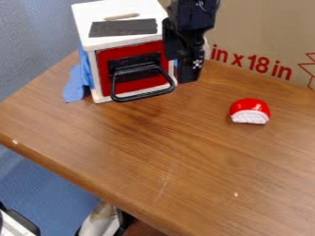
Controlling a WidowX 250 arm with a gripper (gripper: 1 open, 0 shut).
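Note:
My black gripper is high at the top centre, beside the right edge of a small white toy oven with a red front and a black handle. Whether its fingers are open or shut is unclear. A red and white object, perhaps a brush or toy, lies on the wooden table to the right.
A blue cloth lies at the oven's left. A cardboard box stands behind. The wooden table is clear in the front and middle. Its left edge drops to a blue surface.

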